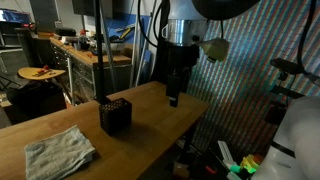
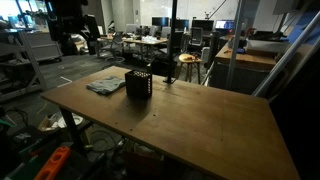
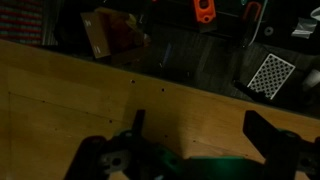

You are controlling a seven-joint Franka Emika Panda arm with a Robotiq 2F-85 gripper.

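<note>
A black mesh holder stands upright on the wooden table; exterior view 2 shows the same holder near the table's far side. Beside it a grey cloth lies flat, and that cloth is left of the holder in exterior view 2. My gripper hangs above the table, apart from both objects. In the wrist view the two fingers of my gripper stand wide apart over the table edge, with nothing between them. Neither the holder nor the cloth shows there.
The table has a broad bare stretch right of the holder in exterior view 2. Beyond its edge in the wrist view lie a cardboard box, a red-orange object and a pale perforated piece. A dark post rises behind the holder.
</note>
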